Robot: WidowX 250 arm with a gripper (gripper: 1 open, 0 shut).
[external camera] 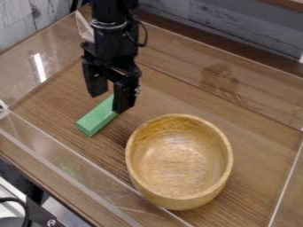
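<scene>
A green rectangular block [97, 121] lies flat on the wooden table left of centre. The black gripper [110, 76] hangs above its upper end, open, with two dark finger parts spread downward. Nothing shows held between them. How close the fingertips are to the block is unclear.
A large round tan bowl [178, 182] stands at the lower right, near the block. The wooden table [236, 97] is clear to the right and behind. Its edges show at the left and top right, and a dark cable lies at the lower left.
</scene>
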